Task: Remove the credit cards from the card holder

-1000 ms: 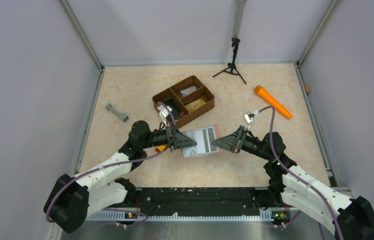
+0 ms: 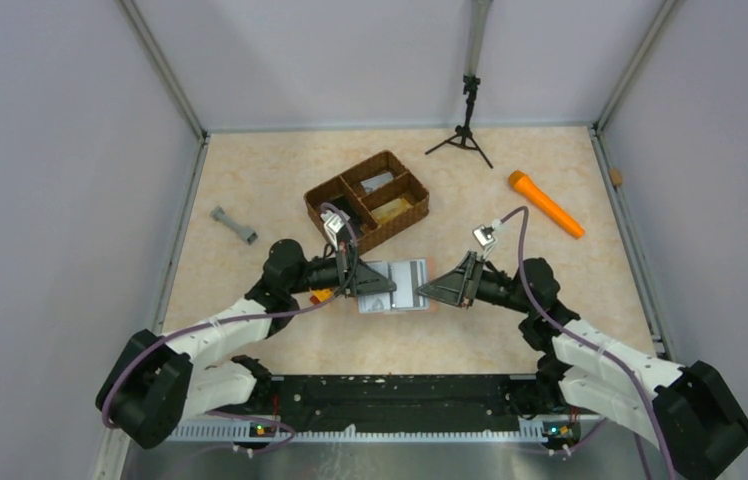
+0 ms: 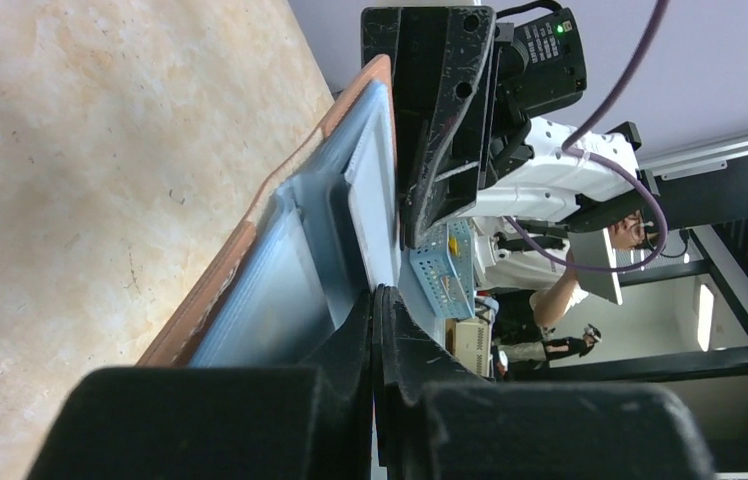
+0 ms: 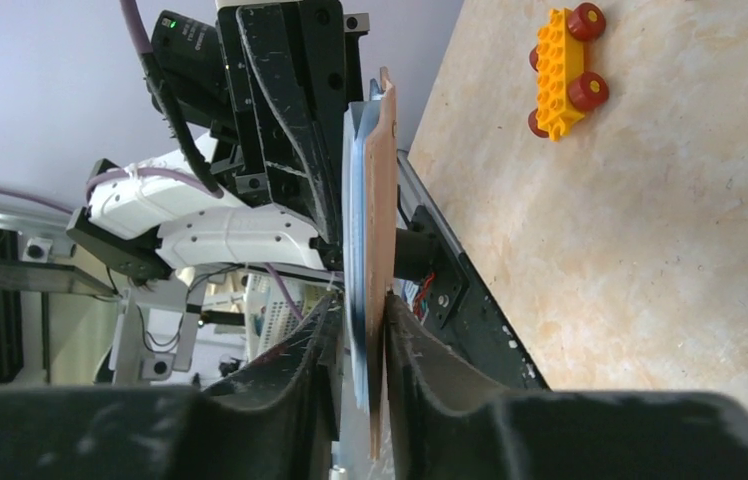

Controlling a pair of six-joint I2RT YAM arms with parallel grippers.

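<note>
The card holder (image 2: 402, 285), with pale plastic sleeves and a brown-orange border, is spread between the two arms, in front of the basket. In the left wrist view, a thin pale sheet (image 3: 370, 205) of it, a card or a sleeve, runs down to my left gripper, which is shut at the sheet's edge. The sleeves (image 3: 275, 290) fan apart from the brown cover (image 3: 212, 290). My right gripper is partly open around the edge of the holder (image 4: 382, 220), with slight space beside one finger. Any card's exact outline is hard to tell.
Behind stands a divided wicker basket (image 2: 416, 207) with flat items inside. A yellow toy car (image 4: 558, 75) lies on the table near the left arm. Farther off are an orange microphone (image 2: 547, 205), a grey bar (image 2: 235, 225) and a black tripod (image 2: 465, 133). The front tabletop is clear.
The holder has turned to lie straighter, its sleeves now spread with a gap showing between panels. My right gripper has moved slightly left; the left one shifted only a little.
</note>
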